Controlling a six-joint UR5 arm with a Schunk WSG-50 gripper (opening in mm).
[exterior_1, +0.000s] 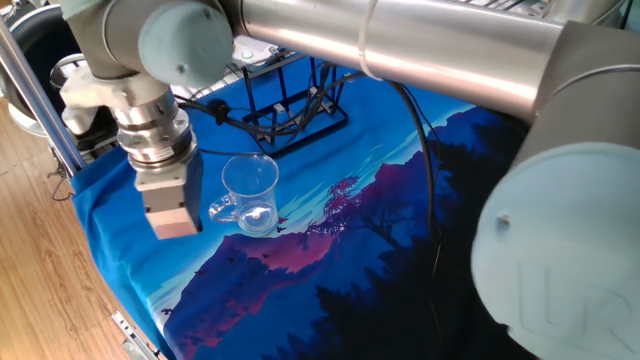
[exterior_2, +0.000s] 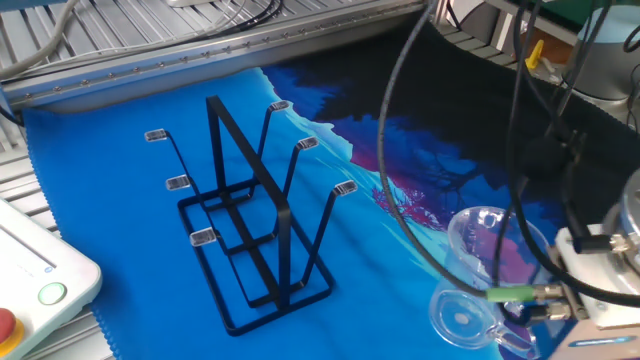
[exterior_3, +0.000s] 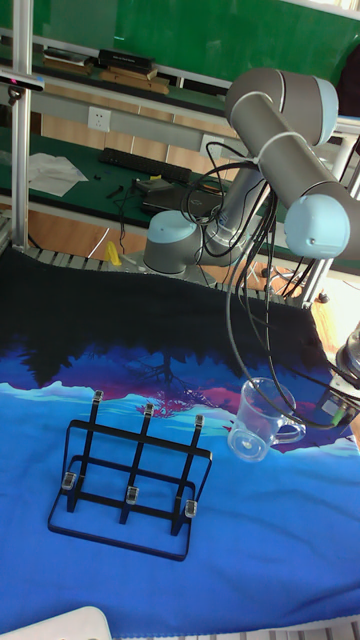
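Observation:
A clear glass mug (exterior_1: 250, 190) stands upright on the printed blue cloth, its handle turned toward my gripper (exterior_1: 175, 222). The gripper's housing is left of the mug in exterior view 1, with a strip of cloth showing between them. Its fingers are out of sight behind the housing, so whether they are open or shut does not show. In exterior view 2 the mug (exterior_2: 462, 318) is partly crossed by cables at the right. Exterior view 3 has the mug (exterior_3: 251, 435) right of a black wire rack (exterior_3: 128, 499), with its handle to the right.
The black rack (exterior_2: 284, 260) has several upright prongs with light tips and stands apart from the mug. Loose arm cables (exterior_2: 385, 140) hang over the cloth near the mug. A white control box with a red button (exterior_2: 8, 325) lies beyond the rack. Open cloth surrounds the rack.

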